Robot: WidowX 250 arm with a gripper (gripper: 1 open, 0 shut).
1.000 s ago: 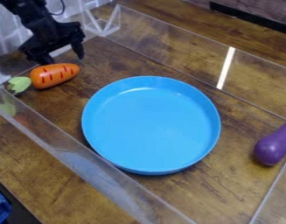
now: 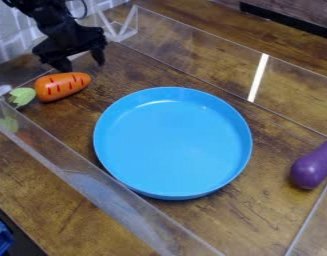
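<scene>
The black gripper (image 2: 75,52) is at the top left, just above and behind an orange toy carrot (image 2: 63,86) with dark stripes and a pale green top, which lies on the wooden surface near the left wall. Whether its fingers are open is hard to make out against the dark shape. A large blue plate (image 2: 173,141) sits in the middle.
A purple toy eggplant (image 2: 310,166) lies at the right edge. Clear low walls border the work surface, with a blue object (image 2: 0,236) at the bottom left corner. Bare wood surrounds the plate.
The gripper has shifted slightly to the right compared with a second ago. The carrot, plate and eggplant look unmoved.
</scene>
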